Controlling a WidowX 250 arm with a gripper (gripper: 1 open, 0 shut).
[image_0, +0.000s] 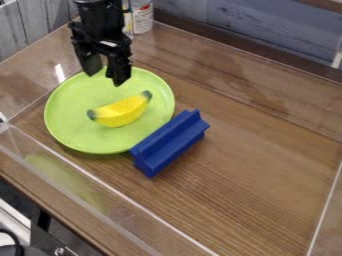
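Observation:
A yellow banana-like object (120, 110) lies diagonally on a round green plate (72, 123). My black gripper (104, 72) hangs over the back part of the plate, above and behind the yellow object and apart from it. It is open, with no object visible between its fingers.
A long blue block (171, 143) lies at the front right of the plate, overlapping or beside its rim. A white container (142, 16) stands at the back behind the arm. The wooden table (254, 120) is clear on the right.

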